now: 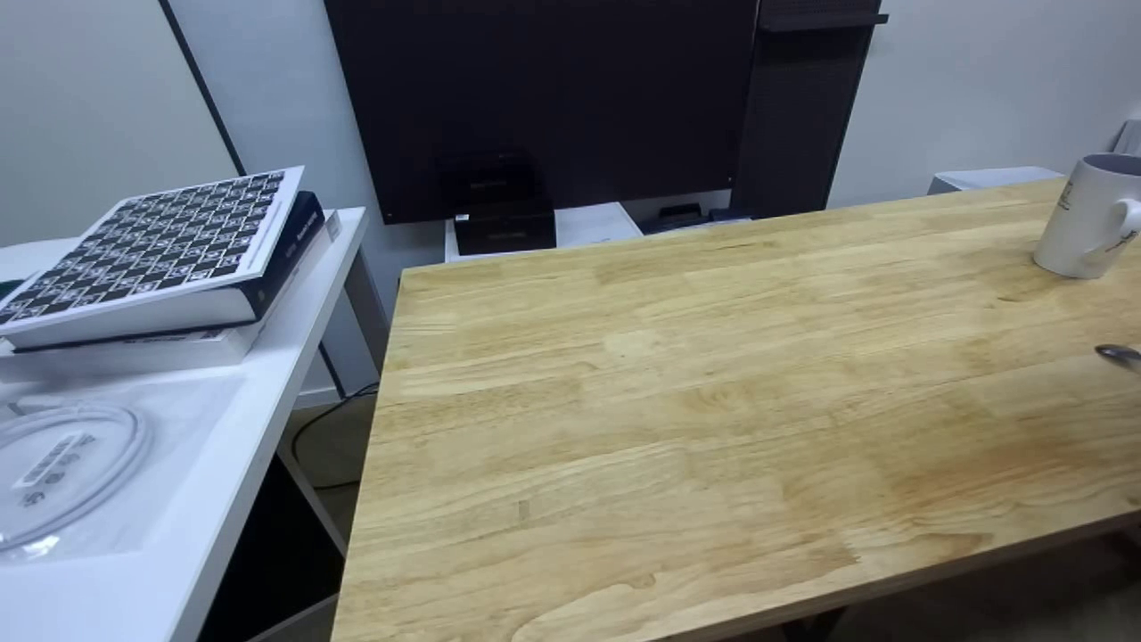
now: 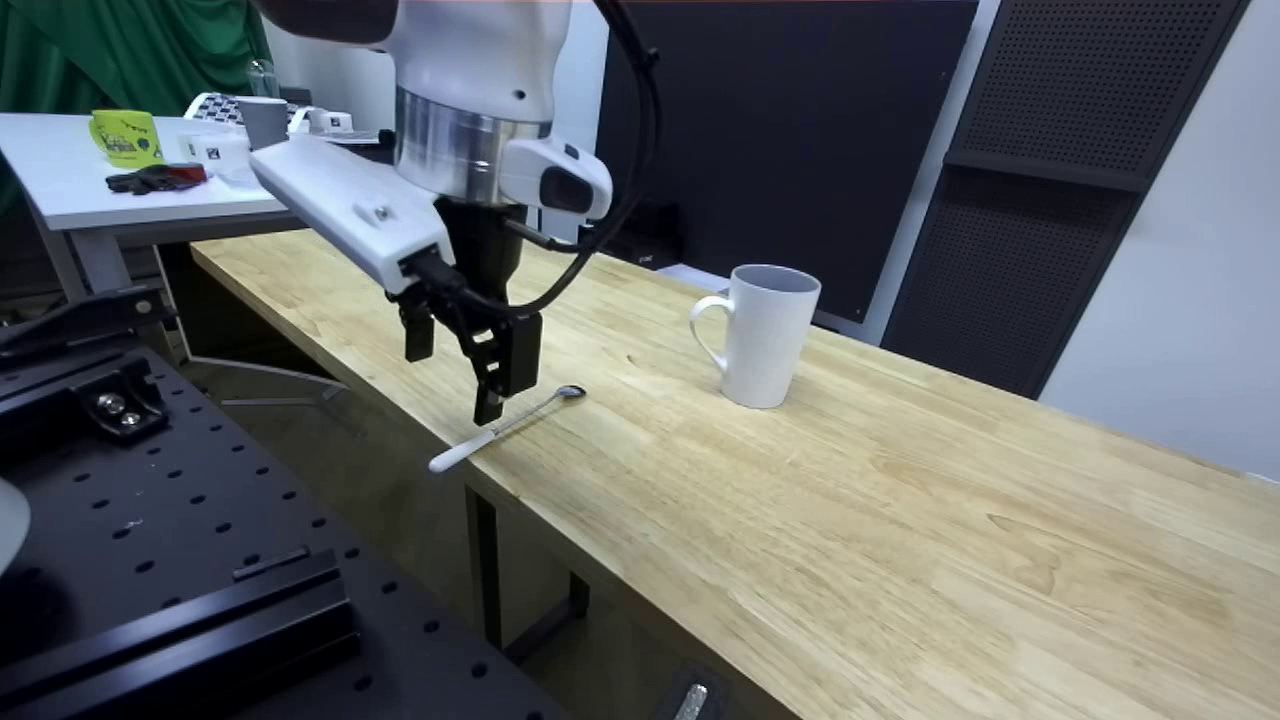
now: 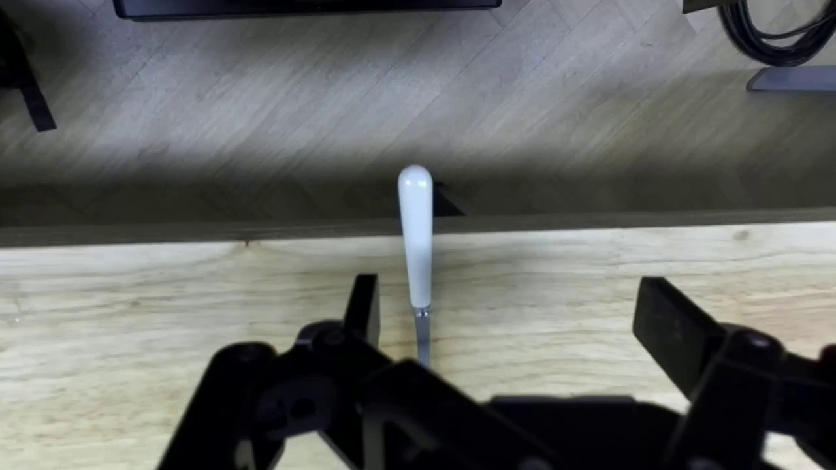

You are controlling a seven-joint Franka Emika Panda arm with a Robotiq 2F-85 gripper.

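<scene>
A spoon with a white handle [image 3: 417,243] lies on the wooden table, its handle end sticking out past the edge. Its metal bowl [image 2: 570,392] points in over the tabletop; in exterior view 1 only the spoon's tip [image 1: 1118,352] shows at the right border. My gripper [image 2: 451,370] hangs open above the table edge, close to the spoon, with a wide gap between its fingers. In the wrist view the handle is seen between the two fingers, nearer the left one, and the bowl is hidden behind the gripper. A white mug [image 2: 768,342] stands upright farther in.
The wooden table [image 1: 685,428] is otherwise clear, with wide free room on both sides of the mug. A white side table [image 1: 267,428] carries books [image 1: 160,257] and a bagged cable. A black perforated base [image 2: 240,528] lies across a gap from the table edge.
</scene>
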